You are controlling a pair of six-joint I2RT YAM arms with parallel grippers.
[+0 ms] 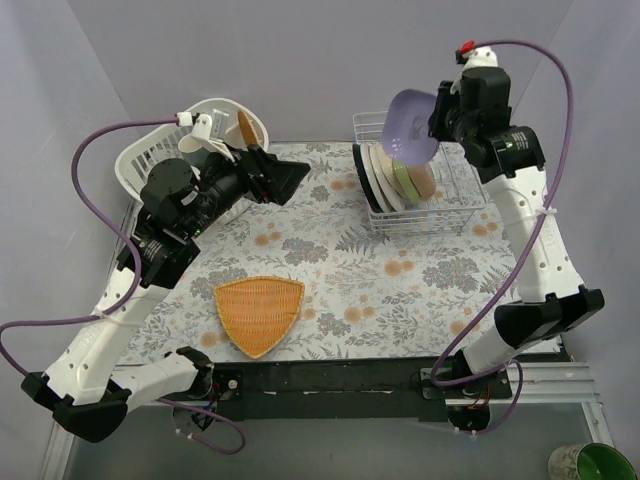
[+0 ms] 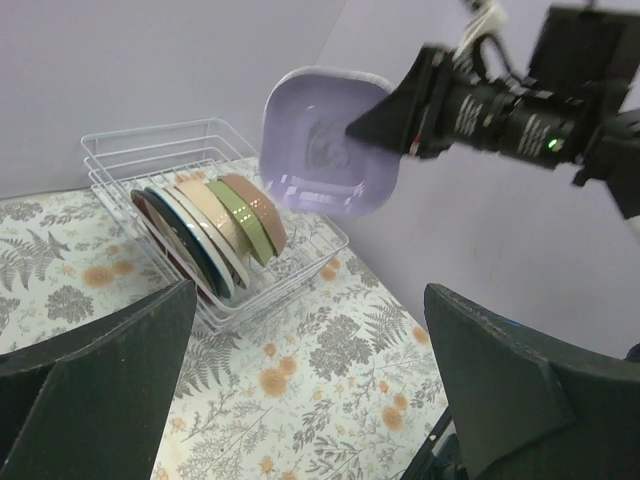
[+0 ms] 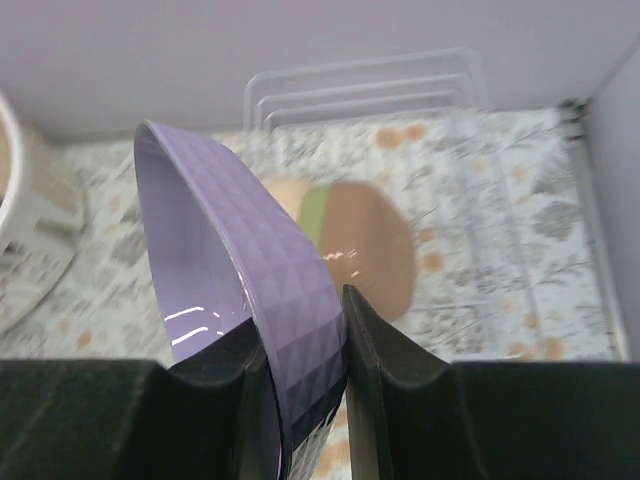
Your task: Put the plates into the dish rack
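Observation:
A purple plate is held in the air by its edge, with my right gripper shut on it. In the left wrist view the plate hangs tilted above the wire dish rack. From the right wrist the plate stands nearly edge-on between the fingers, the rack beyond it. Several plates stand in the rack's left part: dark, white, cream, a green one and a brown one. My left gripper is open and empty, left of the rack.
A white basket with dishes and a brown-handled item stands at the back left, partly behind my left arm. An orange woven mat lies at the front. The rack's right side looks empty.

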